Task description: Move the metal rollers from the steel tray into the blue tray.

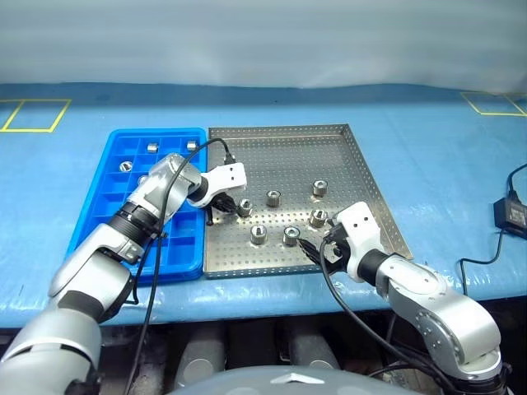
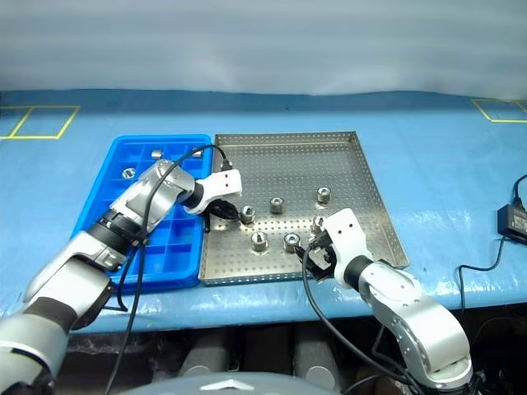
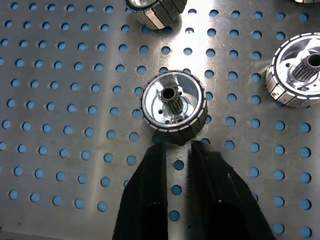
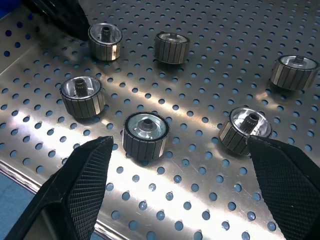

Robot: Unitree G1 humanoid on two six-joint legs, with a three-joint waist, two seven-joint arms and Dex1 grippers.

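Observation:
Several metal rollers stand on the perforated steel tray (image 1: 280, 152). My left gripper is shut over the tray's left side, only a thin empty gap between its fingers. Just beyond its tips, a roller (image 3: 173, 106) stands upright, outside the fingers. My right gripper hangs open at the tray's front right. Between and beyond its fingers stands a dark-sided roller (image 4: 145, 135); another roller (image 4: 245, 129) sits by the right fingertip. The blue tray (image 1: 156, 132) lies left of the steel one, with a few rollers in its back compartments; my left arm covers part of it.
Other rollers, one at the front left (image 4: 83, 96), one in the middle (image 4: 171, 48) and one at the right (image 4: 294, 72), stand apart on the steel tray. Its back half is bare. A black box with a cable (image 1: 512, 214) lies far right.

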